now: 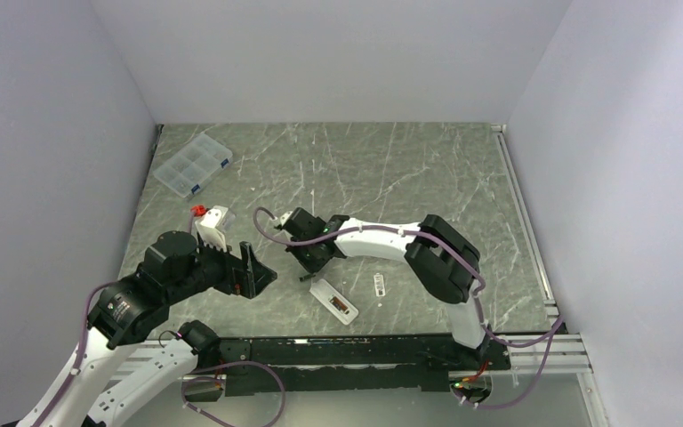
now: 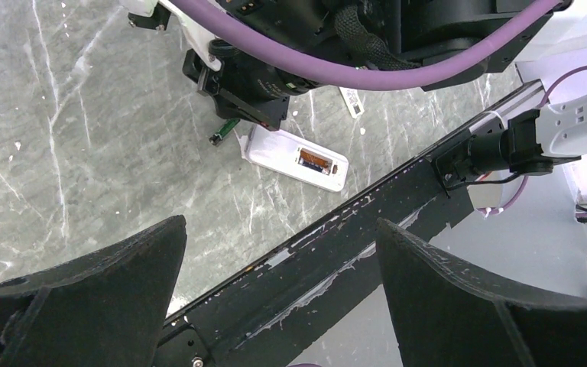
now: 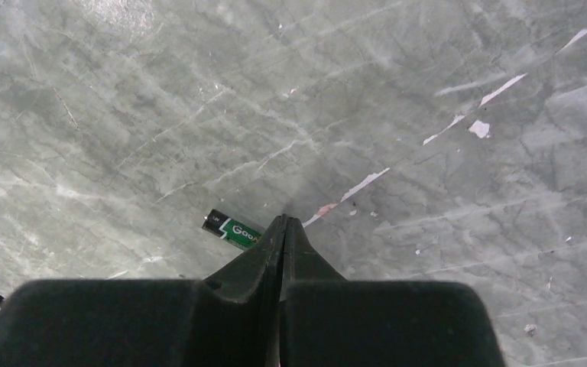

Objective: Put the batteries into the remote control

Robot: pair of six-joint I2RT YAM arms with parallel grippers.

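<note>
A green battery with a black end [image 3: 229, 228] lies on the marbled table, its far part hidden behind my right gripper. That gripper is shut with nothing between its fingertips, and the battery is outside them. In the left wrist view the battery [image 2: 225, 131] sits just beyond the upper left end of the white remote control [image 2: 279, 153]. The remote's bay shows a battery or a dark and orange interior [image 2: 316, 161]; I cannot tell which. My left gripper stands wide open and empty, left of the remote in the top view.
A small white labelled piece [image 1: 379, 285] lies right of the remote. The clear compartment box [image 1: 193, 165] stands at the back left, with a red item [image 1: 199, 211] in front of it. The back and right of the table are otherwise free.
</note>
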